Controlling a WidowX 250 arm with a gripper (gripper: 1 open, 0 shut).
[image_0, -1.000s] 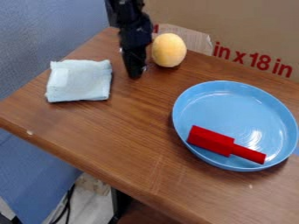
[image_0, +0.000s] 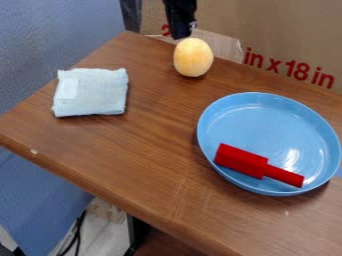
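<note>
The black gripper (image_0: 179, 28) is at the top centre of the camera view, cut off by the top edge, just above and behind a pale orange oval object (image_0: 194, 59) on the wooden table. I cannot tell whether its fingers are open or shut. A folded pale blue cloth (image_0: 91, 93) lies at the left. A blue plate (image_0: 274, 121) on the right holds a red object (image_0: 251, 163) with a narrower end.
The wooden table (image_0: 134, 170) is clear in the middle and lower left. Its left edge borders a blue surface (image_0: 34, 60). A cardboard box (image_0: 287, 35) with red lettering stands at the back right.
The gripper has moved up and towards the back, away from the table beside the cloth and the oval object. The objects on the table look unmoved.
</note>
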